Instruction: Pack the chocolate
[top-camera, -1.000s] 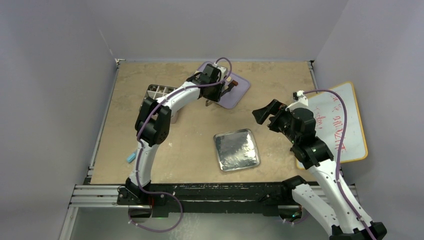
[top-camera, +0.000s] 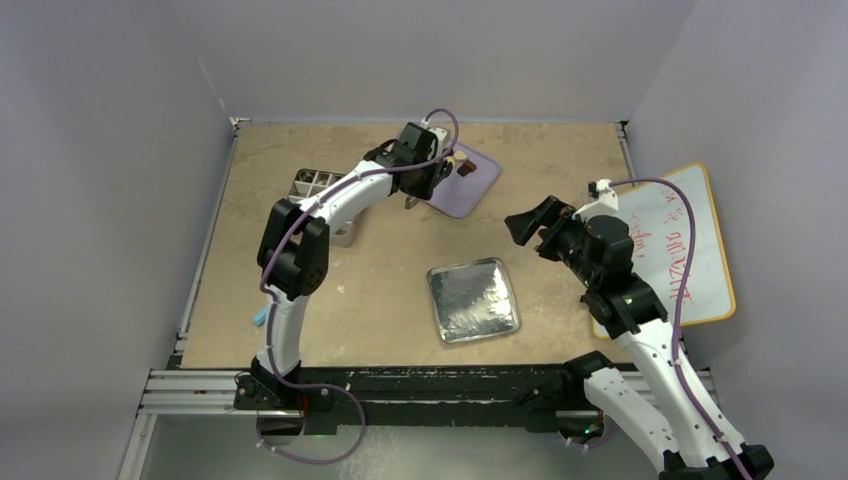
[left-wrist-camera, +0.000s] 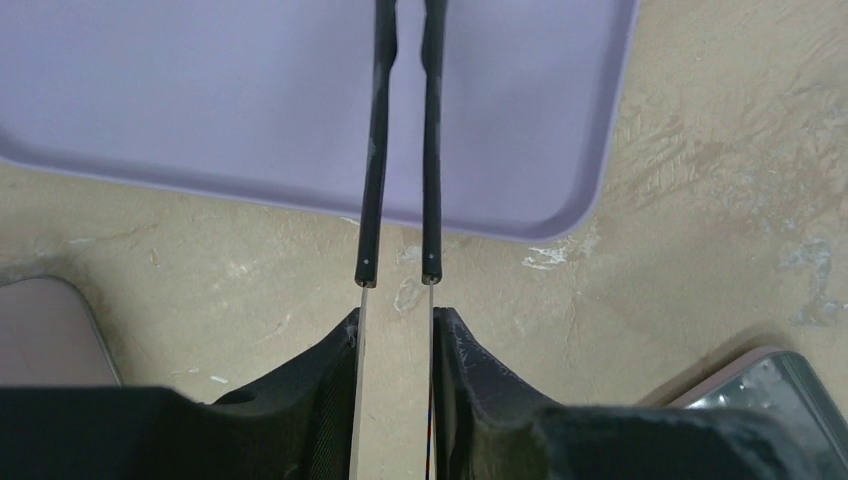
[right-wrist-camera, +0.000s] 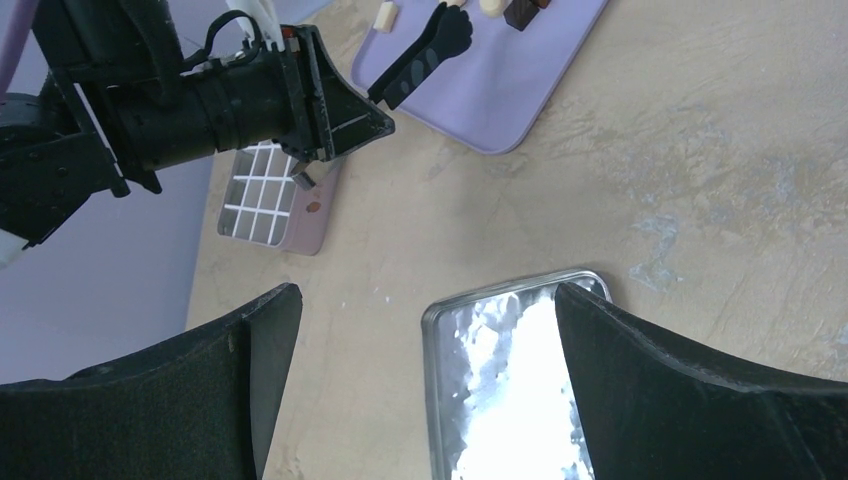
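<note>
Chocolates lie at the back of the lilac tray (top-camera: 465, 200): a dark brown piece (top-camera: 467, 167), pale pieces (right-wrist-camera: 490, 6) and others partly hidden by the left arm. My left gripper hovers over that tray, holding a pair of tongs; in the left wrist view their long black-ended arms are slightly apart, with a narrow gap and lilac tray visible between them, their tips cut off by the frame's top. A compartment box (right-wrist-camera: 260, 195) stands left of the tray, partly behind the left arm. My right gripper (top-camera: 530, 220) stands open above the right side of the table, holding nothing.
A metal tray (top-camera: 473, 300) lies at the front middle. A lettered white board (top-camera: 680, 250) leans at the right. A small blue object (top-camera: 259, 316) is at the front left. The table between box and metal tray is clear.
My left arm has shifted slightly toward the back left and up over the lilac tray. The right arm is unchanged.
</note>
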